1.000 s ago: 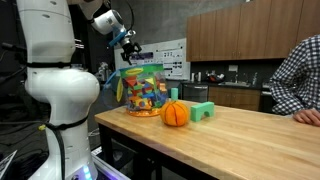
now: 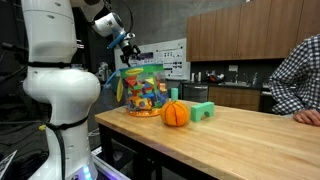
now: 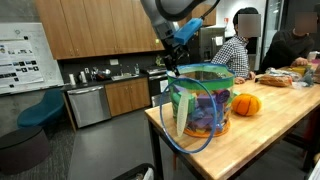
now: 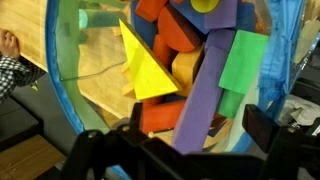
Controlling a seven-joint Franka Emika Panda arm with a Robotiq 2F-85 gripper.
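A clear bag point(image 2: 147, 89) full of colourful toy blocks stands on the wooden table, its top rimmed in blue and green. Looking down into it, the wrist view shows a yellow triangular block point(image 4: 146, 62), a long purple block point(image 4: 202, 100), a green block point(image 4: 242, 66) and several red and orange ones. My gripper is open above the bag's mouth, its dark fingers point(image 4: 262, 130) spread near the bottom of that view. Nothing is held between them. How far the fingertips are from the blocks is hard to judge.
An orange pumpkin point(image 2: 175, 114) sits beside the bag, with a mint-green block point(image 2: 202, 111) behind it. A blue loop point(image 3: 207, 120) hangs down the bag's side. The right of the table point(image 2: 250, 136) is clear. People are at the far side.
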